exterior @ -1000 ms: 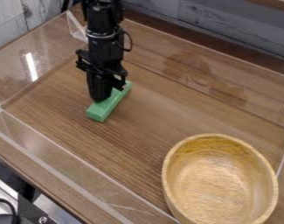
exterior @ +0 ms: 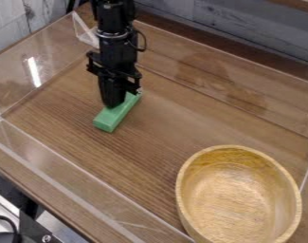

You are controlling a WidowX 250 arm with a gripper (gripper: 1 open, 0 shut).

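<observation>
My black gripper (exterior: 113,95) hangs from the top of the camera view, low over a flat green block (exterior: 117,114) lying lengthwise on the wooden table. Its fingertips are at the block's far part, dark against dark; whether they touch it or hold it cannot be told.
A large pale yellow bowl (exterior: 239,195) stands at the front right of the wooden table (exterior: 220,104). The middle and back right of the table are clear. A dark cable shows at the lower left, beyond the table's edge.
The arm has shifted very slightly at the top; the green block and the bowl look the same as before.
</observation>
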